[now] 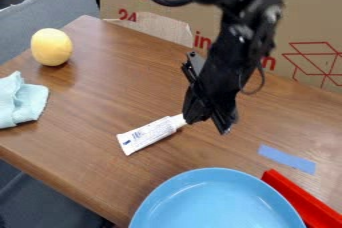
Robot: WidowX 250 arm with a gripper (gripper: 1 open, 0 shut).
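Observation:
My black gripper (201,108) hangs over the middle of the wooden table, its tips just past the right end of a white tube (150,135) lying on the wood. The fingers look shut, and I see nothing clearly held between them; whether the tips touch the tube's end is hard to tell.
A yellow lemon-like object (51,47) and a light teal cloth (16,100) lie at the left. A blue plate (214,212) is at the front, with a red object (305,202) and blue tape (286,159) to its right. A cardboard box (307,42) stands behind.

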